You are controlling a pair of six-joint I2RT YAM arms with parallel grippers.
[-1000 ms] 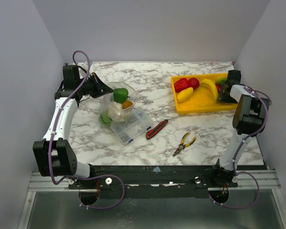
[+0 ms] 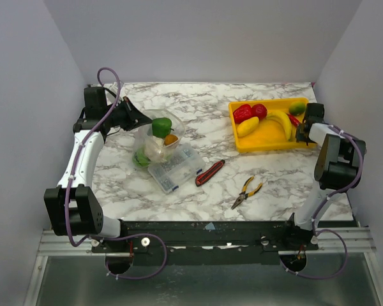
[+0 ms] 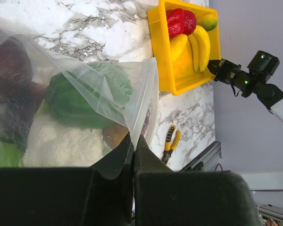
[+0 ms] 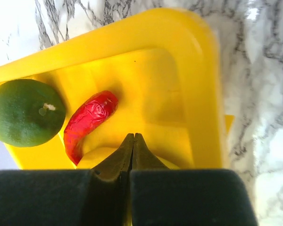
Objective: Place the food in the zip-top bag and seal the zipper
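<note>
In the right wrist view a red chili pepper [image 4: 87, 120] lies on the yellow tray's floor, beside a round green fruit [image 4: 27, 113]. My right gripper is shut with nothing between its fingertips, and the chili lies outside them, to their left. Yellow bananas [image 4: 106, 156] show partly behind the fingers. In the left wrist view the clear zip top bag [image 3: 92, 84] holds a green pepper [image 3: 87, 96], a white piece of food [image 3: 61, 141] and other food. My left gripper is shut on the bag's rim.
The yellow tray [image 2: 242, 149] also holds red peppers [image 2: 242, 113] and a yellow fruit [image 2: 247, 126]. A clear compartment box [image 2: 177, 167], a red-black knife [image 2: 210, 173] and pliers [image 2: 247, 192] lie between the arms. The marble table is bare behind them.
My right gripper has gone from open to shut and shifted toward the tray's near right corner. Its fingers missed the red chili pepper as they closed, and the chili is still lying in the yellow tray. The left arm has stayed still.
</note>
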